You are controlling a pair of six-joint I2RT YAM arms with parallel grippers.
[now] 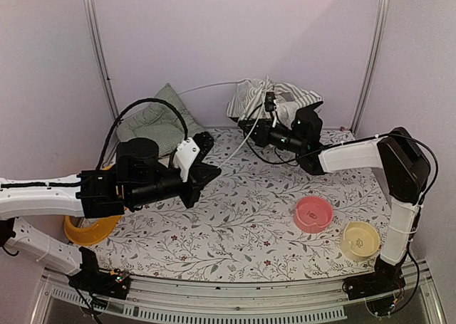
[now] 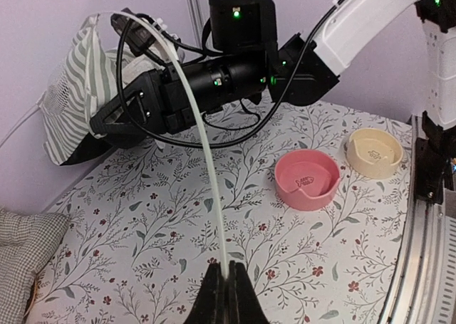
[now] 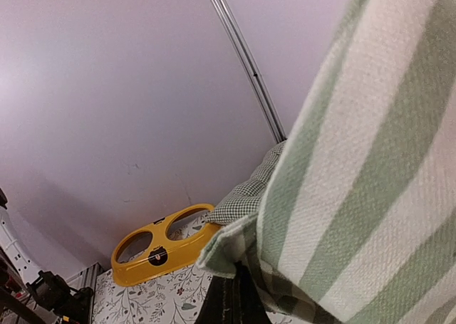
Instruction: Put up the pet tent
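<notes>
A thin white pole (image 2: 201, 128) runs from my left gripper up to the tent's striped fabric (image 2: 68, 96), bending over near its top. The left fingers are shut around the pole's near end. At the back wall, in the top view, the crumpled white and grey-green tent fabric (image 1: 303, 95) lies partly behind my right gripper (image 1: 246, 127). Close up in the right wrist view, striped cloth (image 3: 363, 174) fills the right side, and its edge sits at the shut tips of my right gripper.
A grey checked cushion (image 1: 160, 117) rests at the back left. The yellow tray (image 1: 92, 231) lies left, partly under my left arm. Front right stand a pink bowl (image 1: 313, 214) and a cream bowl (image 1: 360, 240). The patterned mat's middle is clear.
</notes>
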